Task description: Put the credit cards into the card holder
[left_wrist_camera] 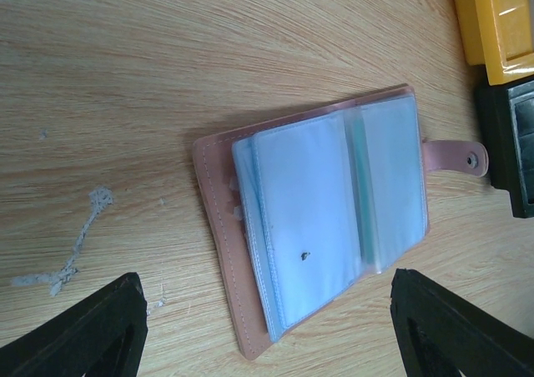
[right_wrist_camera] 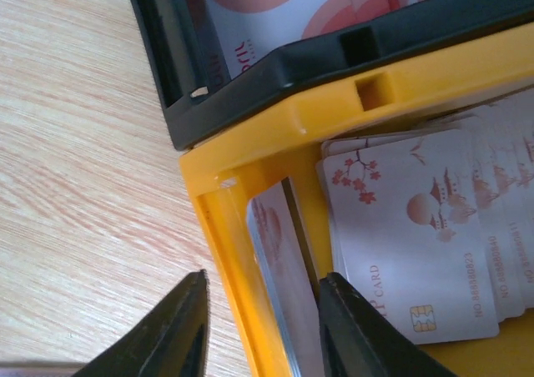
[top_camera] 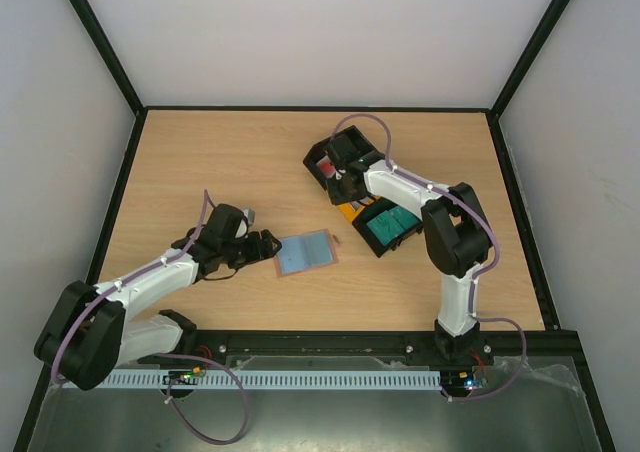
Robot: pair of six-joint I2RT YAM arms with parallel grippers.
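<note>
The card holder (left_wrist_camera: 313, 218) lies opened flat on the table, pinkish-brown with clear bluish pockets and a snap strap. My left gripper stands open over its near side, nothing between the fingers. In the right wrist view, one white card (right_wrist_camera: 288, 277) leans steeply against the left wall of the yellow tray (right_wrist_camera: 225, 227). Several more white cards (right_wrist_camera: 409, 235) lie fanned out to its right. My right gripper is open, its fingers on either side of the leaning card and tray wall; the right finger (right_wrist_camera: 334, 310) appears close against the card.
A black tray with red-patterned cards (right_wrist_camera: 284, 14) adjoins the yellow one. On the other side stands a black tray holding green cards (top_camera: 393, 224). Bare table (top_camera: 220, 152) spreads to the left of the trays.
</note>
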